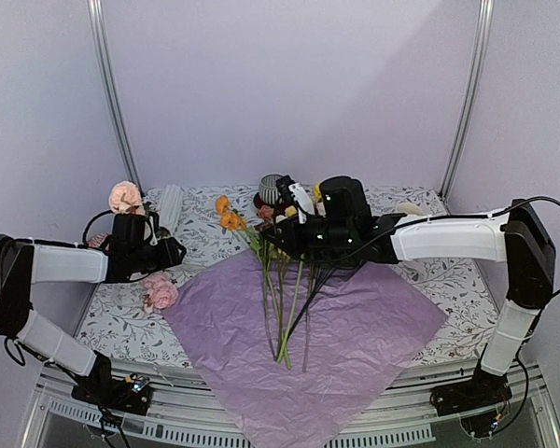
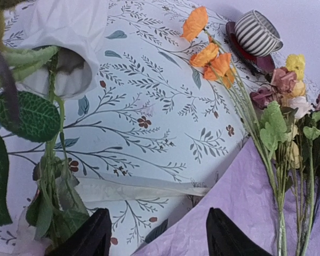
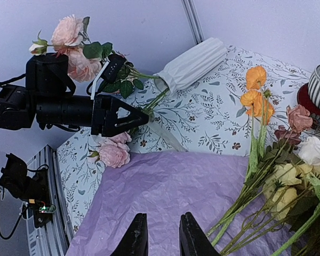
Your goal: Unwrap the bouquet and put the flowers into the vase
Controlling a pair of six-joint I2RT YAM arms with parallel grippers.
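Observation:
A white ribbed vase (image 3: 189, 64) lies on its side at the back left, green stems in its mouth and pink roses (image 3: 113, 153) at the stems' lower side. My left gripper hovers beside these, open with nothing between its fingers. Orange, yellow, cream and dusky flowers (image 2: 218, 66) lie with long stems on purple paper (image 1: 373, 327). My right gripper is over these flowers, open and empty in its wrist view.
A striped cup (image 2: 253, 34) on a dark red saucer (image 3: 309, 101) stands at the back centre. A white mug (image 1: 409, 210) is partly hidden behind the right arm. The patterned mat left of the paper holds the vase, pink roses and a pale strip.

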